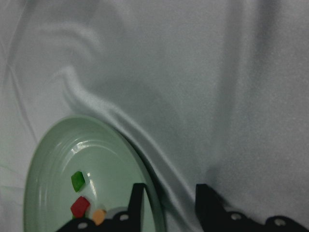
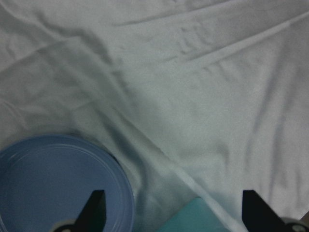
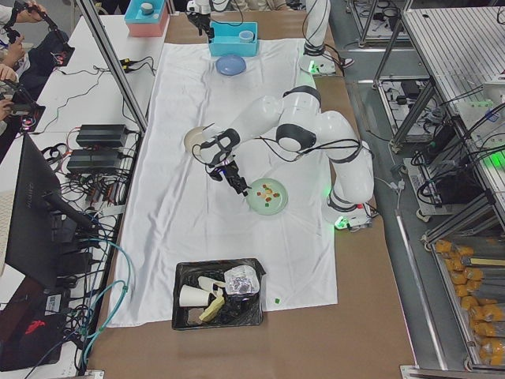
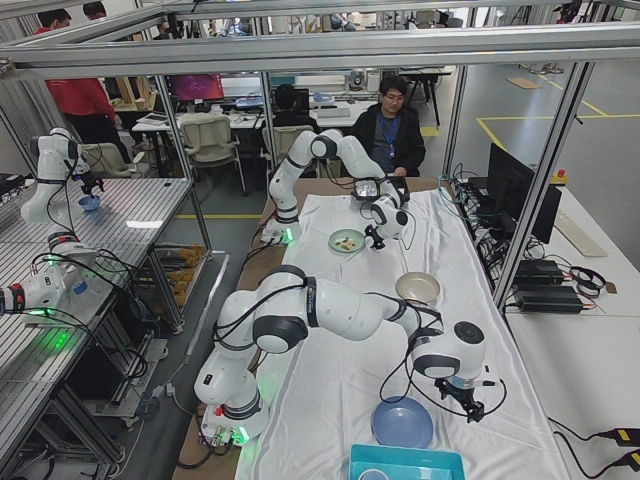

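A green plate with several small coloured pieces lies on the white cloth. My left gripper is low at its edge; in the left wrist view its open fingertips stand either side of the plate's rim, with nothing visibly gripped. My right gripper is over the far part of the cloth, near a blue plate, open with empty space between its fingertips. A cream plate lies between the two arms, partly hidden in the left camera view.
A black tray holding white items and a yellow one stands at the near end. A turquoise bin stands at the far end beside the blue plate. A small green piece lies loose on the cloth. The cloth's left side has the cream plate on it.
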